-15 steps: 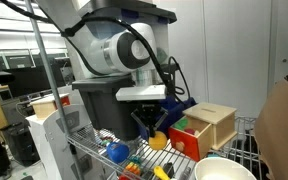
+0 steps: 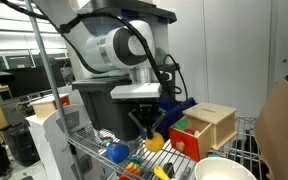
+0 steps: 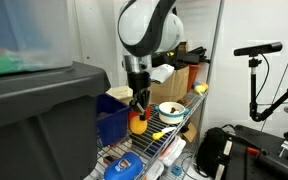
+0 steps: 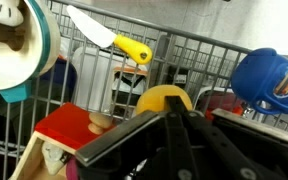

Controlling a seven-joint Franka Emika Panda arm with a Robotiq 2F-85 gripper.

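My gripper [image 2: 146, 132] points down over the wire rack [image 2: 92, 148], and its dark fingers are shut. Right at the fingertips is a rounded orange-yellow thing [image 2: 155, 142]. The second exterior view puts this orange thing [image 3: 138, 125] just under the gripper [image 3: 141, 108]. From the wrist, the orange thing [image 4: 164, 98] appears just beyond the dark fingers [image 4: 158, 154], which hide its near edge. Whether the fingers pinch a thin part of it cannot be told.
A yellow-handled knife [image 4: 134, 48] lies on the rack near a white bowl [image 2: 224, 169]. A blue cup [image 4: 267, 80], a red-and-wood toy house [image 2: 206, 128] and a blue bin [image 2: 173, 112] stand close around. A dark grey container [image 3: 44, 130] rises beside the rack.
The gripper and the orange thing show only a very slight shift together in the first exterior view. Everything else looks the same.
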